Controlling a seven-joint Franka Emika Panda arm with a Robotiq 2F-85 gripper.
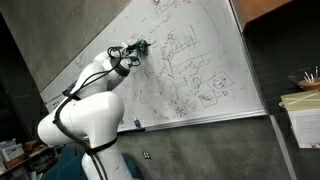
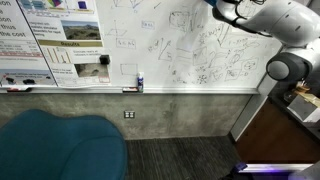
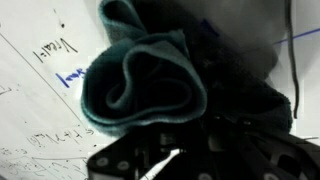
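A rolled teal cloth fills the upper middle of the wrist view, right in front of the dark gripper. The gripper is shut on it, though the cloth hides most of the fingertips. Behind the cloth is the whiteboard, covered with black and blue handwriting and sketches. In the first exterior view the gripper is up at the board's upper left part, with the teal cloth a small patch there. The second exterior view cuts off the gripper at its top edge.
A spray bottle and a dark eraser rest on the board's ledge. Printed posters hang at the left. A teal chair stands below, and a paper-laden tray is at the far right.
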